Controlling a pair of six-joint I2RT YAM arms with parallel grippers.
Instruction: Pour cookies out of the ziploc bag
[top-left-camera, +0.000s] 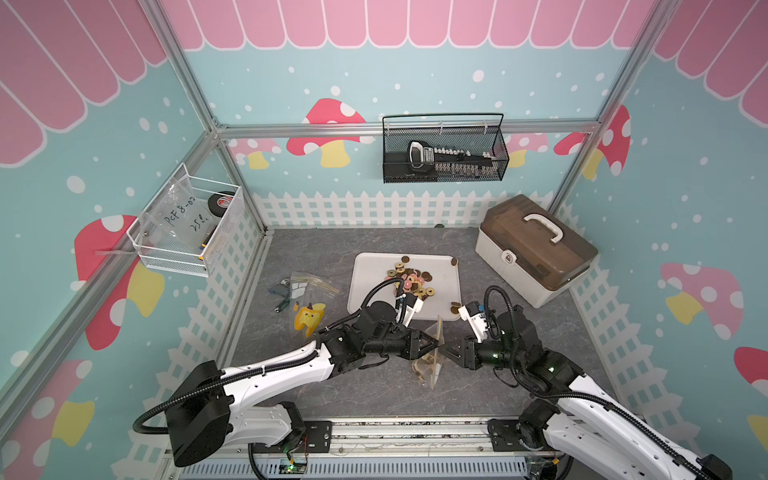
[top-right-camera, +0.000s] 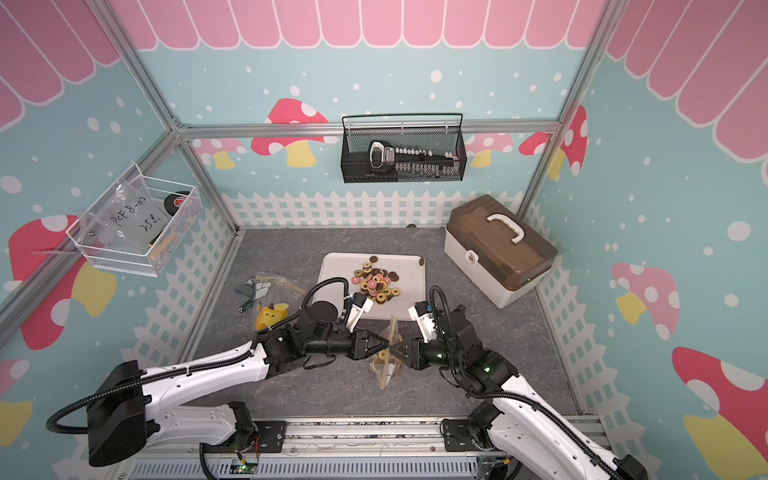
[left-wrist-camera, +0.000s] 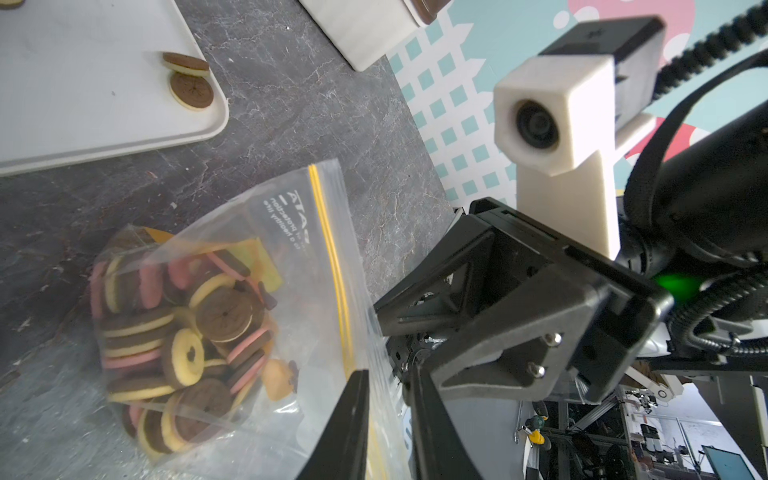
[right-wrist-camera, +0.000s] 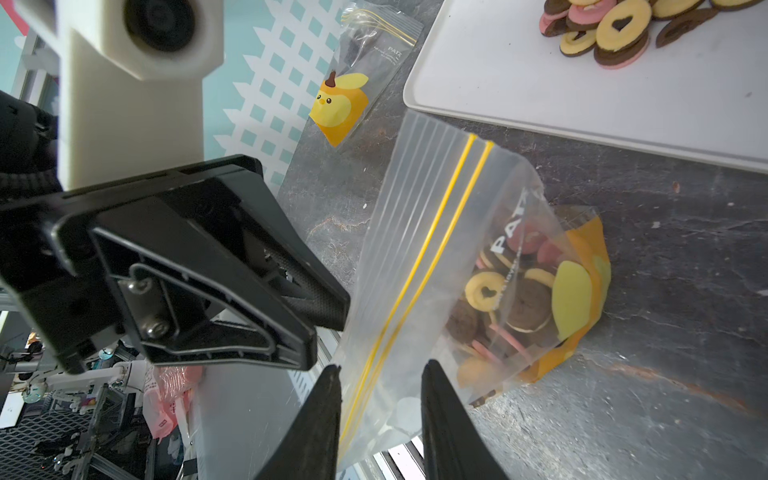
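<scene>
A clear ziploc bag with a double yellow seal stands on the table, its mouth end raised between my two grippers. Chocolate, pink and cream cookies lie heaped at its lower end. My left gripper is at the seal strip from the left side, its fingers a narrow gap apart. From the right, my right gripper is at the same strip, fingers wider apart. Both are partly open. Whether bag film lies between either pair of fingers is hard to tell. The white tray with loose cookies is behind the bag.
An empty-looking ziploc bag with a yellow character lies left of the tray. A brown-lidded box stands at the back right. Grey table is clear in front of the left arm.
</scene>
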